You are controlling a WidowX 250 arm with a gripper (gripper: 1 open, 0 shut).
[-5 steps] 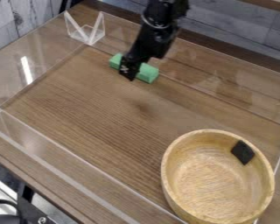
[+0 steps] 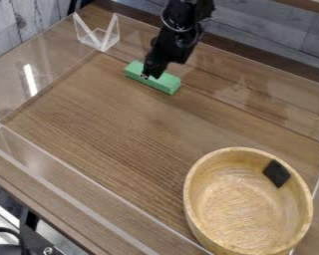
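A small green block (image 2: 161, 83) lies on the wooden table toward the back. My black gripper (image 2: 153, 70) reaches down from the top of the view to the block's upper left part, its tips at or just above it; whether they touch it cannot be told. The fingertips are small and dark here, and I see nothing clearly held between them.
A round wooden bowl (image 2: 247, 215) with a black patch sits at the front right. The middle and left of the wooden table (image 2: 103, 139) are bare. A clear plastic bracket (image 2: 97, 36) stands at the back left edge; a low wall runs along the back.
My gripper has moved right and back from the near side of the green block, uncovering more of it. The block shows no clear movement.
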